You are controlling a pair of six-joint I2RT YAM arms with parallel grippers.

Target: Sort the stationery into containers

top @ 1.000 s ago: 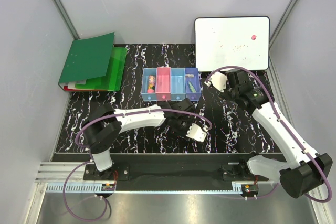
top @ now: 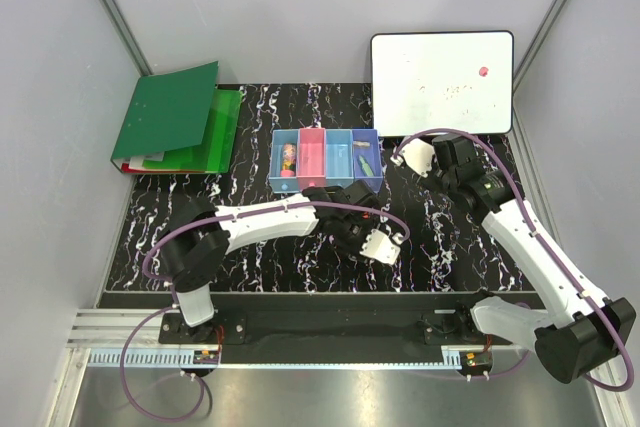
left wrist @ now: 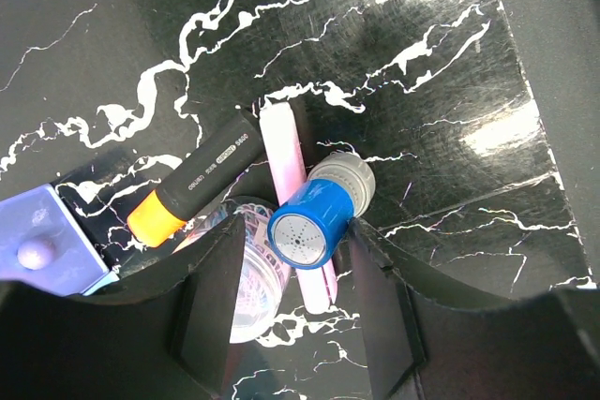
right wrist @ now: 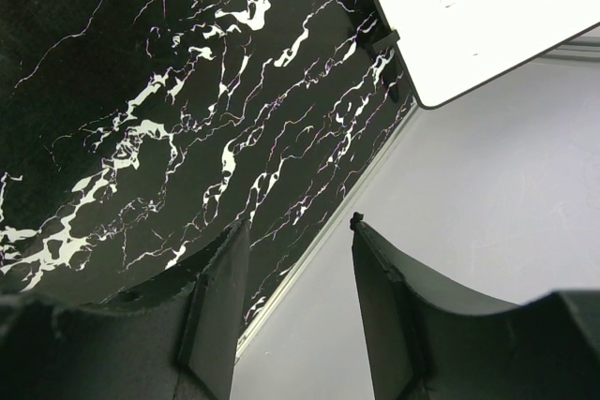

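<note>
In the left wrist view my left gripper is open. Between its fingertips, nearer the right one, lies a small cylinder with a blue cap (left wrist: 314,222) and pale grey body; contact cannot be told. Close by are a pink stick (left wrist: 284,152), a black marker with an orange end (left wrist: 206,170) and a clear patterned roll (left wrist: 258,283), partly behind the left finger. Four joined bins stand at the back: blue (top: 284,185), pink (top: 311,162), light blue (top: 338,162) and purple-blue (top: 367,185). My right gripper stands open and empty.
A whiteboard (top: 440,87) leans at the back right. Green folders (top: 170,117) stand at the back left. The left bin holds a colourful item (top: 289,160), the purple-blue one a green item (top: 365,164). Dark marble table at the right is clear.
My left gripper has shifted slightly to the right and toward the bins. The right arm has hardly moved. The bins look the same.
</note>
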